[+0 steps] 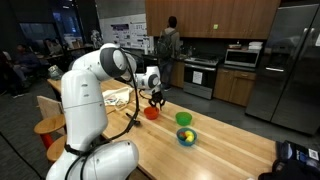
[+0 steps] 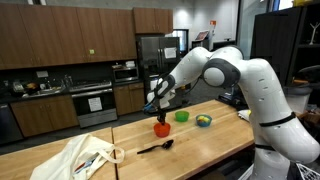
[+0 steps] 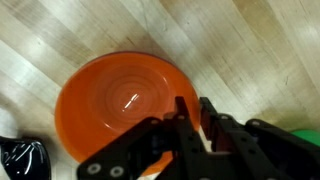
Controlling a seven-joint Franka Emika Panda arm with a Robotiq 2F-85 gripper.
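Observation:
An orange-red bowl fills the left and middle of the wrist view, empty apart from a bright reflection. My gripper is over its right rim, one finger on the inner side and one outside. A narrow gap shows between the fingertips, so the fingers stand partly open. In the exterior views, the gripper points down just above the red bowl, which rests on the table. Whether the fingers touch the rim cannot be made out.
A green bowl stands close by, and a blue bowl holding something yellow lies beyond it. A dark utensil is near the red bowl. White cloth covers another part of the table. The wooden surface is largely clear elsewhere.

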